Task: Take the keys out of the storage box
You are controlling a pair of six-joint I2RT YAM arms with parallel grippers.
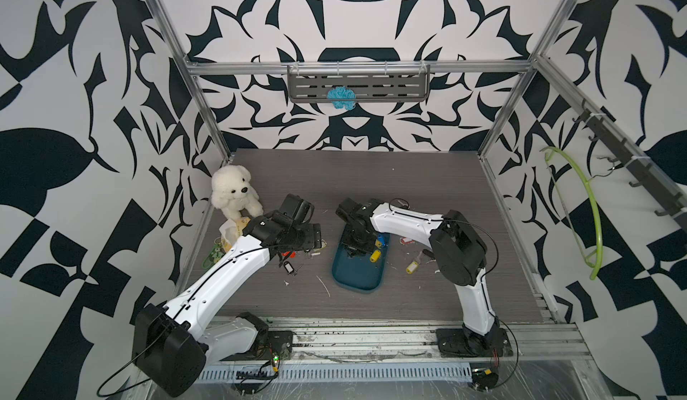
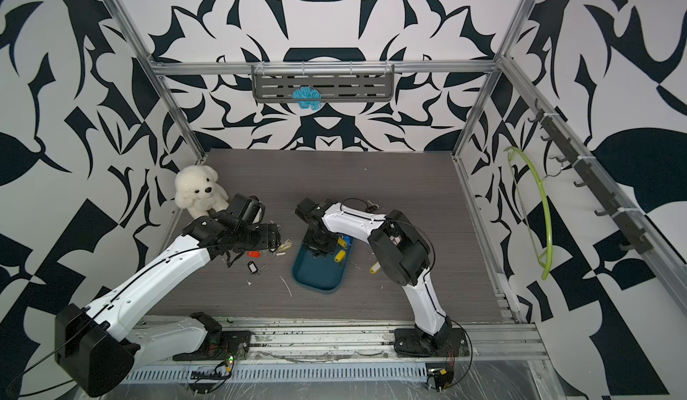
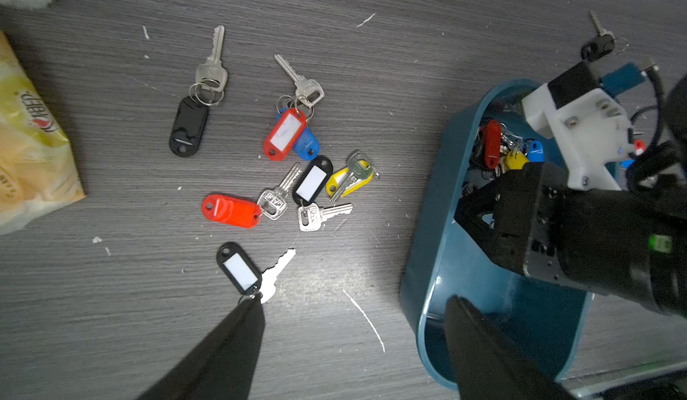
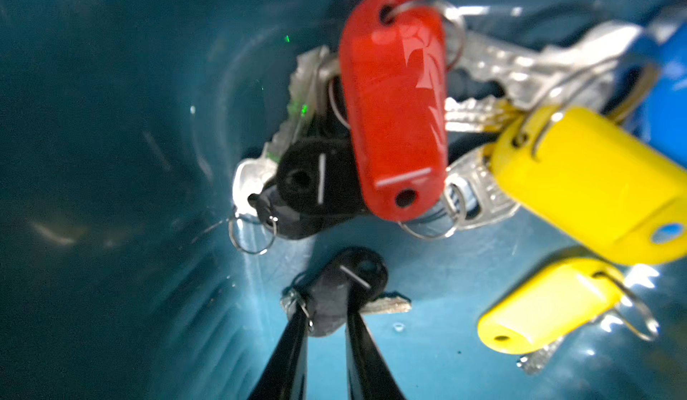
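Observation:
The teal storage box (image 3: pixel 438 257) holds several keys with tags at its far end. In the right wrist view, a red tag (image 4: pixel 393 113), a black tag (image 4: pixel 318 174) and a yellow tag (image 4: pixel 594 185) are heaped together, with another yellow tag (image 4: pixel 547 307) apart. Inside the box, my right gripper is part open, its narrow fingers either side of a lone black-tagged key (image 4: pixel 336 292); whether they touch it I cannot tell. To the left of the box, my left gripper is open and empty above the table.
Several tagged keys lie left of the box, among them a red tag (image 3: pixel 232 210) and a black tag (image 3: pixel 241 267). A yellow packet (image 3: pixel 32 142) and white plush dog (image 1: pixel 232 189) stand farther left. Another key (image 3: pixel 599 38) lies beyond the box. The back of the table is mostly clear.

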